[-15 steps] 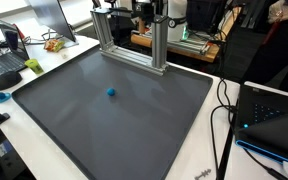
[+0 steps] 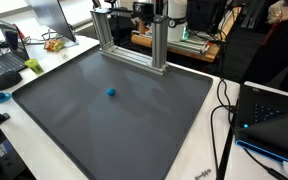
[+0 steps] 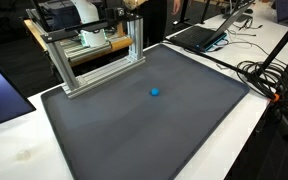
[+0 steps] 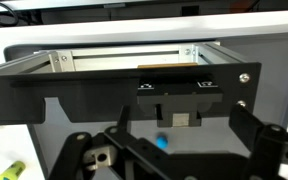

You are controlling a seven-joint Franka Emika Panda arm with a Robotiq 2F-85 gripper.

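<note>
A small blue ball-like object (image 2: pixel 111 92) rests on the grey mat (image 2: pixel 99 130), towards its back half. In exterior view 2 the same blue object (image 3: pixel 155 92) lies to the right of the metal frame (image 3: pixel 106 72). The wrist view shows it as a blue spot (image 4: pixel 162 142), low and partly covered by dark parts. My gripper is open, its dark fingers (image 4: pixel 248 128) spread at the bottom of the wrist view. Nothing visible is held. The arm is above the frame, and the fingertips are hard to make out in the exterior views.
The frame's wide black bar (image 4: pixel 74 101), with a black block (image 4: pixel 180 88) on it, crosses under the gripper. Laptops and cables (image 3: pixel 254 73) lie beside the mat. Most of the mat is bare.
At the top of exterior view 1, the dark parts near the frame have shifted slightly. The blue object has stayed in place.
</note>
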